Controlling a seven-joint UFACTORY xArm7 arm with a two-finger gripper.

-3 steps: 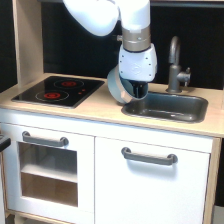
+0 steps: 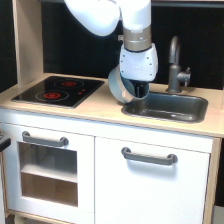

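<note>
The white arm reaches down from the top of the camera view, and its gripper (image 2: 137, 90) is at the left end of the sink. A blue-grey round pan or bowl (image 2: 118, 85) stands tilted on its side right against the dark fingers, above the counter. Its inner side and the contact with the fingers are partly covered by the hand. How the fingers stand, and whether they grip the pan, does not show clearly. The dark sink (image 2: 175, 107) lies to the right, its basin looking empty.
A grey tap (image 2: 176, 70) rises behind the sink. On the left of the wooden counter (image 2: 90, 112) is a black hob (image 2: 58, 91) with red rings, nothing on it. Below are a white cabinet door (image 2: 150, 185) and an oven door (image 2: 45, 165), both with grey handles.
</note>
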